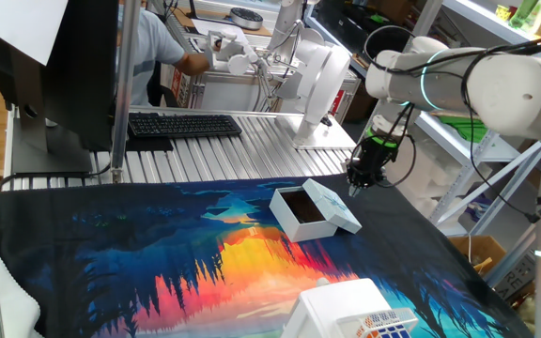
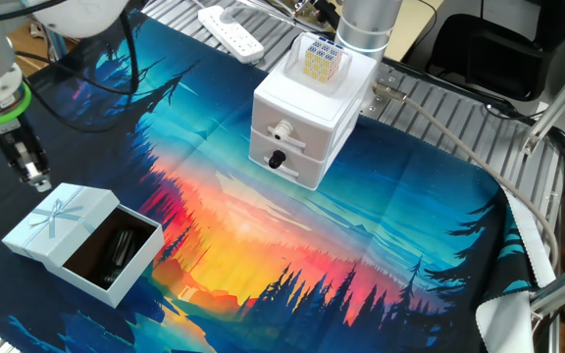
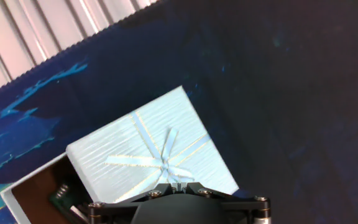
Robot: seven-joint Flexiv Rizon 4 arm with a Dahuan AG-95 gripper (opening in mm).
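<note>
A pale blue gift box [image 2: 116, 279] stands on the printed cloth, its ribboned lid [image 2: 62, 224] resting askew across one side. The uncovered part shows a dark brown inside holding a small dark object [image 2: 121, 247], which I cannot identify. My gripper [image 2: 40, 182] hangs above the cloth just beyond the lid, fingers pointing down. Its tips look close together in both exterior views, with nothing seen between them. In the wrist view the lid [image 3: 148, 149] lies beneath the gripper, its bow partly behind the fingertips.
A small white drawer unit [image 2: 307, 113] carries a clear holder with a patterned cube [image 2: 320, 64]. A white power strip [image 2: 231, 34] lies by the cloth's edge. A keyboard [image 1: 184, 126] and monitor stand on the slatted table. The cloth's middle is clear.
</note>
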